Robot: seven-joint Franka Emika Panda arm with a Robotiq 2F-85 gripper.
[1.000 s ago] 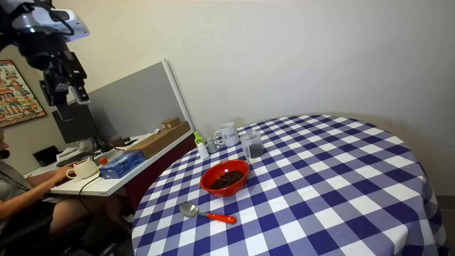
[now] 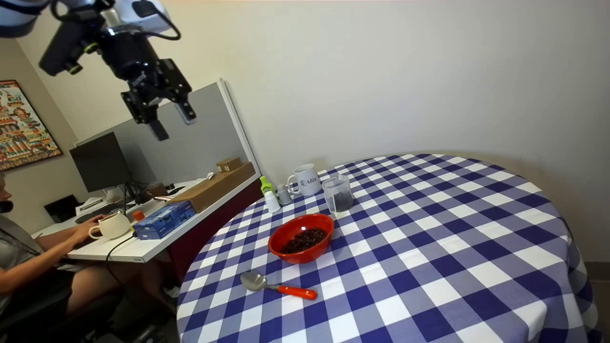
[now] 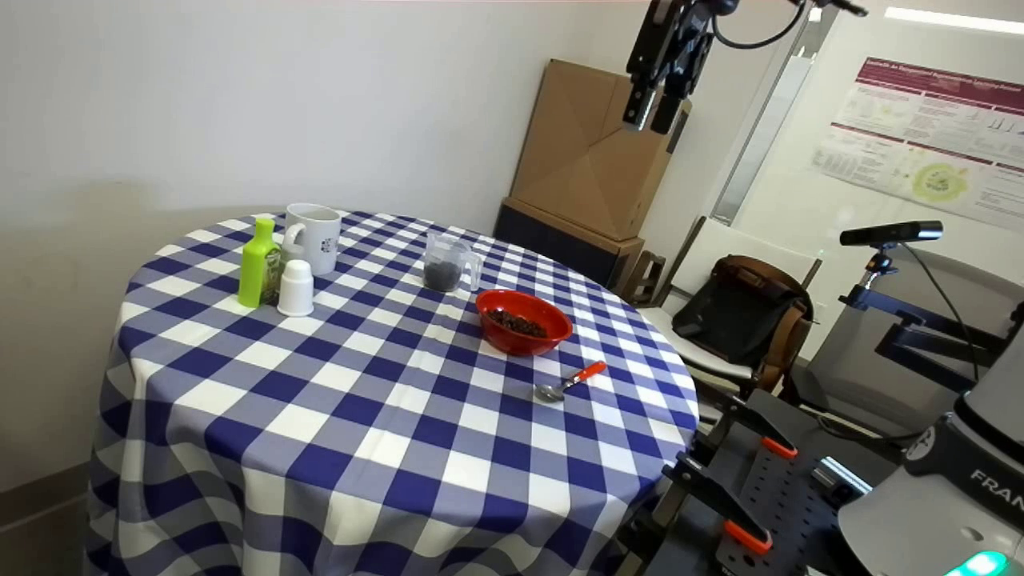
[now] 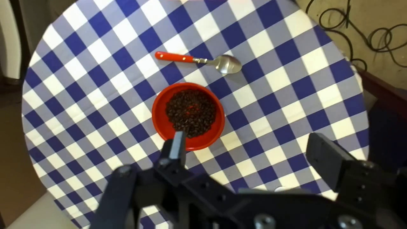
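Note:
High above the table, my gripper (image 2: 174, 126) stands open with nothing between its fingers; the other exterior view also shows the gripper (image 3: 650, 123) up in the air. Seen from the wrist, the gripper has its fingers wide apart over the cloth. A red bowl (image 4: 160, 112) holds dark brown beans (image 4: 190, 114). Beside it lies a spoon (image 4: 229, 64) with a red handle. A clear measuring cup (image 3: 449, 261) with dark contents stands behind the bowl, near a white mug (image 3: 317, 240).
A green bottle (image 3: 254, 269), a white shaker (image 3: 297, 289) and a grey shaker (image 2: 284, 195) cluster near the mug. Much of the checkered tablecloth (image 2: 457, 228) is bare. A desk (image 2: 143, 247) with a person seated at it adjoins the table.
My gripper has moved to the right and slightly up in exterior view 1, and it is tilted more. The objects on the table have not moved.

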